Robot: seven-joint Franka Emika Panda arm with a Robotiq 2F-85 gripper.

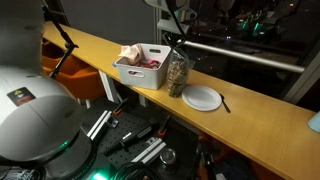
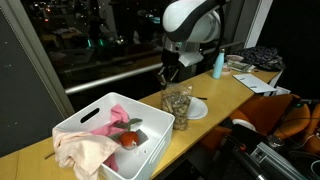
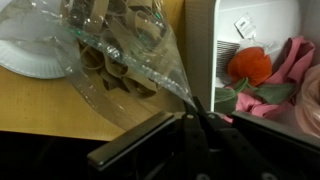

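Observation:
A clear plastic bag (image 1: pixel 178 75) filled with brown, tube-like pieces is on the wooden table, beside a white bin (image 1: pixel 143 68). My gripper is shut on the bag's thin film; in the wrist view the plastic (image 3: pixel 140 62) runs taut and narrows to the fingertips. Seen from exterior view 2, the gripper (image 2: pixel 165 78) stays above the bag (image 2: pixel 178 102), at its upper edge. The bag's bottom touches the table. Inside the bin (image 2: pixel 112 140) lie a red round item (image 3: pixel 250 65), pink cloth and green pieces.
A white plate (image 1: pixel 202 98) lies right of the bag, with a dark thin utensil (image 1: pixel 225 104) next to it. Farther right the table (image 1: pixel 265 120) is bare. Light pink cloth (image 2: pixel 82 150) hangs over the bin's rim. A teal bottle stands at the table's far end.

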